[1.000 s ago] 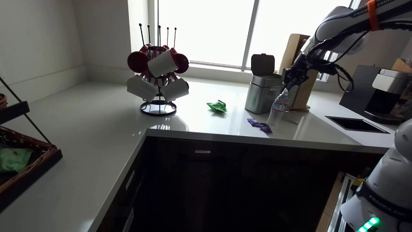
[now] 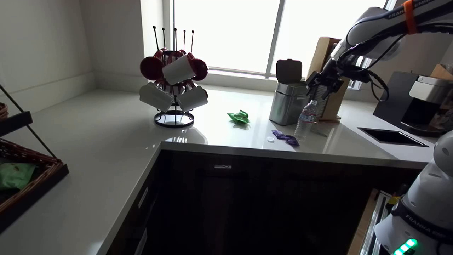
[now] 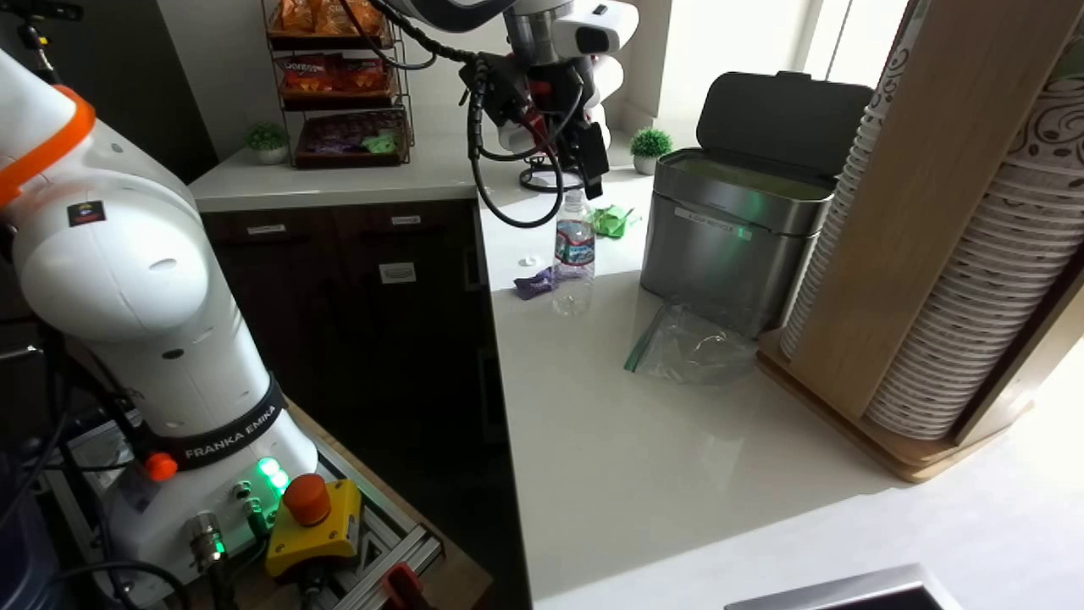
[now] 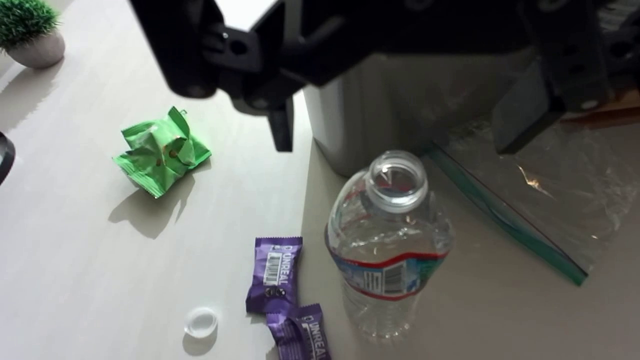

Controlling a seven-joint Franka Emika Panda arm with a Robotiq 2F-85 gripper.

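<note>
My gripper is open, its two fingers spread wide with nothing between them. Just under it, a clear plastic bottle [image 4: 387, 240] stands upright on the counter, its mouth uncapped. The fingers do not touch the bottle. A small white cap [image 4: 201, 323] rests on the counter, apart from the bottle, near two purple wrapped snacks [image 4: 274, 276]. Farther back lies a crumpled green wrapper [image 4: 162, 153]. In exterior view 1 the gripper [image 2: 320, 88] hangs above the bottle [image 2: 306, 119], and the cap [image 2: 270, 139] shows left of the purple snacks [image 2: 285, 138].
A metal bin [image 3: 727, 239] with its lid raised stands behind the bottle. Beside it lie a clear zip bag [image 3: 701, 346] and a wooden cup holder [image 3: 864, 254]. A mug rack [image 2: 175, 121] occupies the back left; counter in front of it is clear.
The gripper's fingers have opened from close together above the bottle. A white cap now lies on the counter left of the purple snacks, where none showed before. The bottle has stayed in place.
</note>
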